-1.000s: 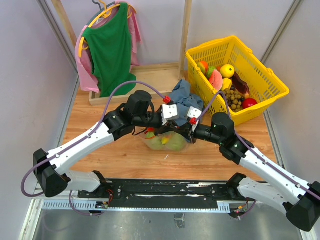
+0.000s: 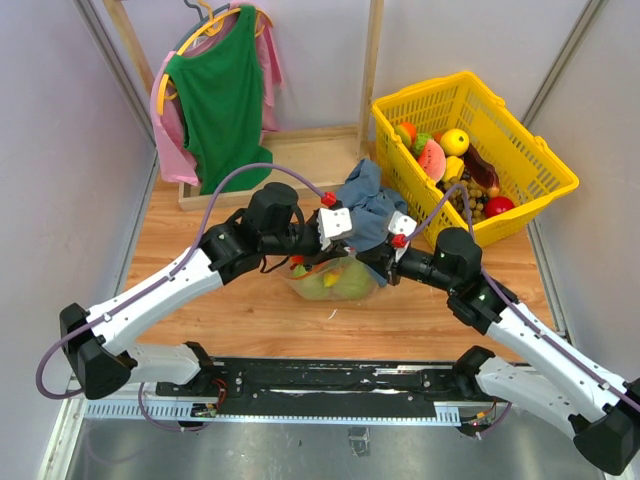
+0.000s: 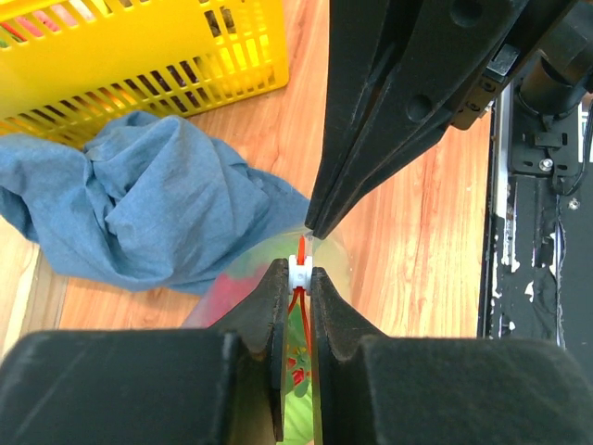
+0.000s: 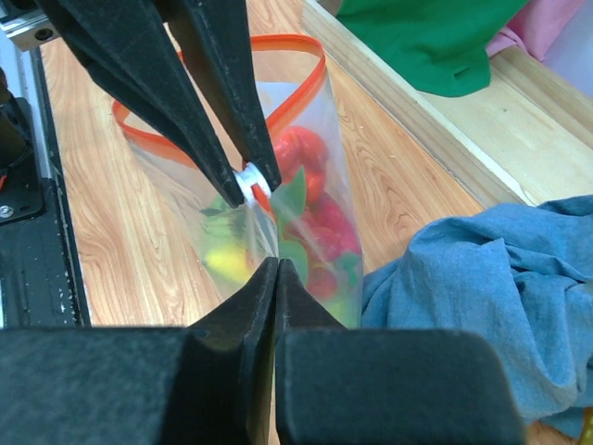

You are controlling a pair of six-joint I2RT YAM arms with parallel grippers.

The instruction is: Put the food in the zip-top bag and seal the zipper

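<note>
The clear zip top bag [image 2: 345,283] stands on the table under both grippers, with red, green and yellow food [image 4: 310,171] inside. Its orange zip [image 4: 278,43] loops wide open on the far side in the right wrist view. My left gripper is shut on the white zip slider [image 3: 299,272], with orange strip showing above and below it. Just beyond the slider, my right gripper is shut. Clear film comes up to its fingertips [image 3: 320,222], but nothing shows clearly between them.
A crumpled blue cloth [image 2: 372,208] lies behind the bag, beside the yellow basket [image 2: 520,195] of food. The clothes rack with its wooden base [image 2: 310,160] stands at the back left. Bare table [image 2: 240,330] lies in front.
My right gripper has shifted slightly to the right, away from the left one. The left arm has barely moved, and the bag stays in place.
</note>
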